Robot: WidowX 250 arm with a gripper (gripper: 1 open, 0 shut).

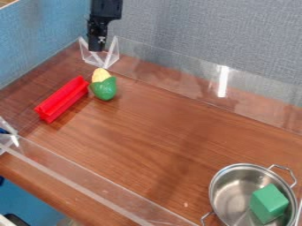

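My black gripper point(98, 44) hangs at the top left of the camera view, over the back left corner of the wooden table; I cannot tell how far its fingers are parted. Below it and a little right are a green object point(104, 88) and a yellow one point(101, 75) behind it. A red elongated block point(62, 99) lies to their left. A steel pot point(230, 190) with handles stands at the front right, holding a green block point(268, 203).
Clear panels edge the table point(165, 132) at the back and front left. Its middle is bare. Partly visible objects sit at the left edge.
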